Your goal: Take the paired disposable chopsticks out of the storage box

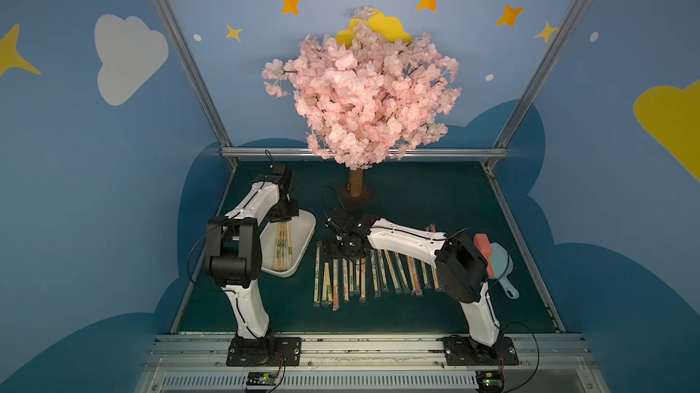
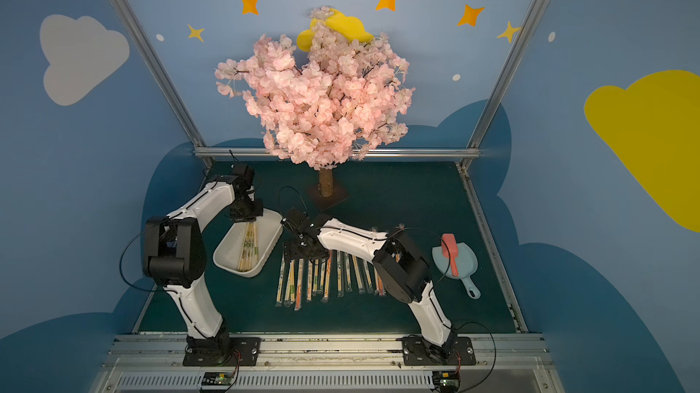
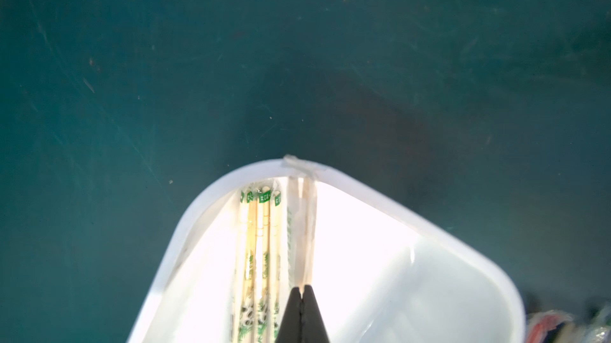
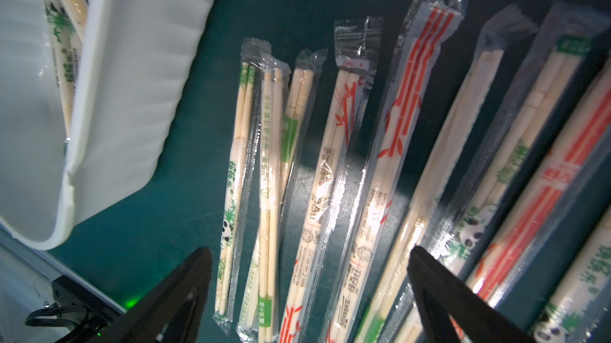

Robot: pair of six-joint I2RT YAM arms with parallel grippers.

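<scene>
The white storage box (image 1: 294, 269) stands at the left, with several wrapped chopstick pairs (image 3: 261, 247) lying lengthwise inside. My left gripper is over the box's far part, its fingertips shut together. Beyond these tips, one wrapped pair (image 3: 303, 228) rests its end against the far rim; whether its wrapper is caught between the fingers cannot be told. To the right of the box, a row of wrapped pairs (image 4: 322, 177) lies on the dark green table. My right gripper is open above that row, with no pair gripped.
A flowering tree on a brown base (image 1: 366, 196) stands behind the row. At the right lies a light blue dustpan (image 1: 499, 261) with a red brush (image 1: 482, 245). The back right of the table is bare.
</scene>
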